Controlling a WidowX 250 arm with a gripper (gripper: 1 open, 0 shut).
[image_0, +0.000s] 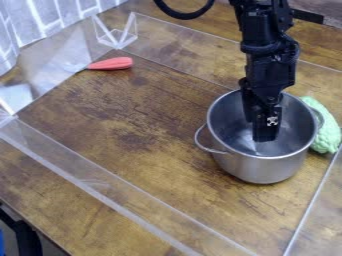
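A steel pot (246, 158) with side handles stands on the wooden table (114, 160) at the right. My black gripper (263, 116) reaches down into the pot, its fingertips inside below the rim. Whether it is open or shut, and whether anything is between the fingers, I cannot tell.
A pale green vegetable-like object (318, 125) lies against the pot's right side. A red-orange item (110, 64) lies at the upper left. Clear plastic walls border the work area, with a fabric backdrop at the top left. The table's middle-left is bare.
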